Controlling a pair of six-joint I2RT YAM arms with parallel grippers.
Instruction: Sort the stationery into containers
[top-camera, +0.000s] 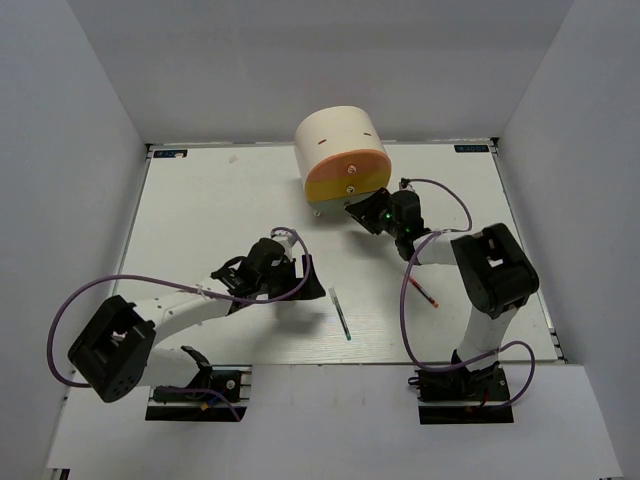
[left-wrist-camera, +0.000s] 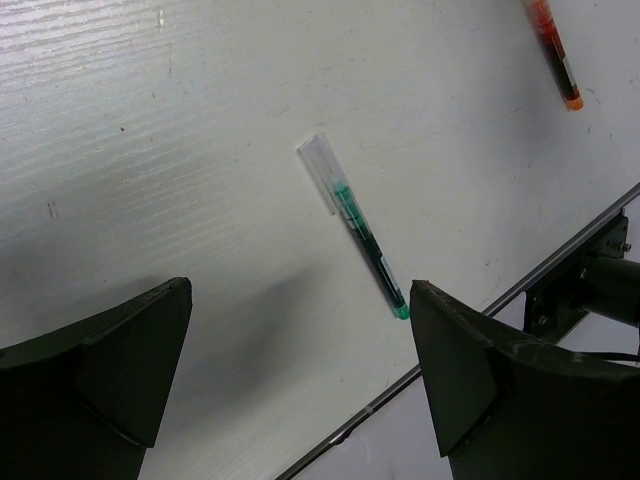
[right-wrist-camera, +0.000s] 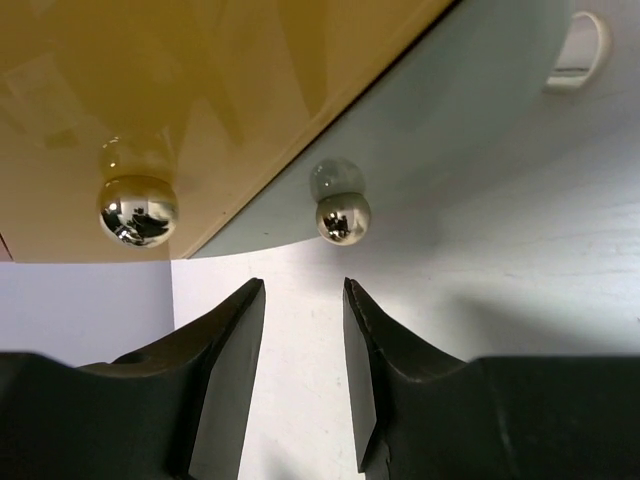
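Observation:
A green pen (top-camera: 341, 314) with a clear cap lies on the white table; in the left wrist view the same green pen (left-wrist-camera: 365, 235) is beyond the fingers. My left gripper (top-camera: 312, 276) is open above the table, nothing between its fingers. To the right lies a red pen (top-camera: 424, 292), its end showing in the left wrist view. At the back stands a rounded drawer cabinet (top-camera: 338, 150) with orange, yellow and grey-green fronts, all closed. Just before the lowest drawer's metal knob (right-wrist-camera: 343, 218), my right gripper has its fingers apart, with nothing between them.
The left half of the white table (top-camera: 200, 215) is bare. Purple cables (top-camera: 404, 310) loop beside both arms. Grey walls close in the sides and back.

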